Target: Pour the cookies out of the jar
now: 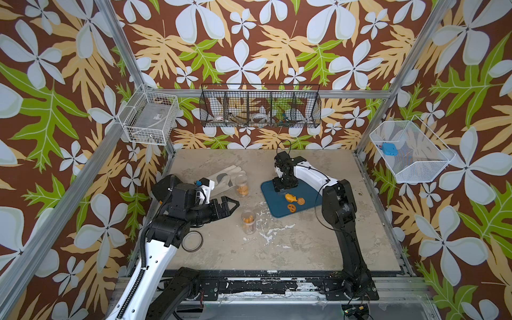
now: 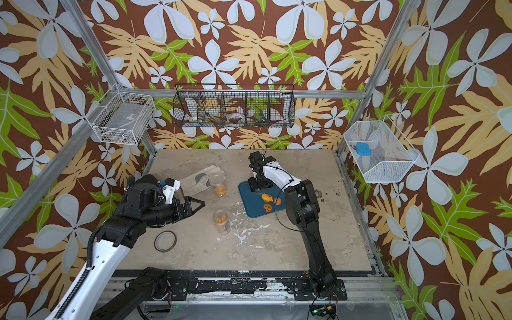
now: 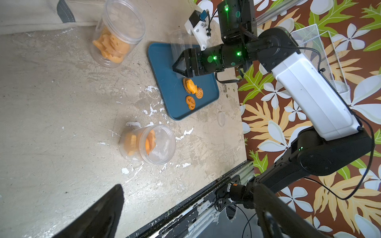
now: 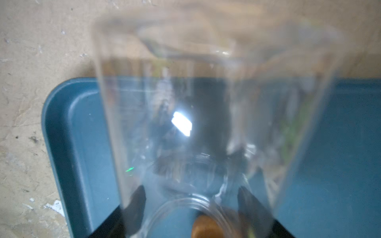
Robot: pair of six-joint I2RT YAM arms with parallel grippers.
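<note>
My right gripper [image 2: 257,184] is over the back left of the blue tray [image 1: 274,208], its fingers [image 4: 135,210] on both sides of a clear, empty-looking jar [image 4: 206,127]. Whether they press on the jar cannot be told. In the left wrist view this jar [image 3: 180,43] is tipped well over above the tray, one end toward the loose cookies. Several cookies [image 1: 290,197] lie loose on the tray, a pretzel-shaped one [image 3: 190,102] among them. Left of the tray stand two clear jars with cookies inside, the back jar [image 1: 242,184] and the front jar [image 1: 249,221]. My left gripper [image 1: 230,207] is open and empty near them.
A glove-like cloth [image 2: 197,179] lies behind the jars, and a ring [image 1: 192,241] sits front left. A small clear disc [image 3: 221,118] is right of the tray. Wire baskets [image 1: 260,109] hang at the back wall. The front middle of the table is clear.
</note>
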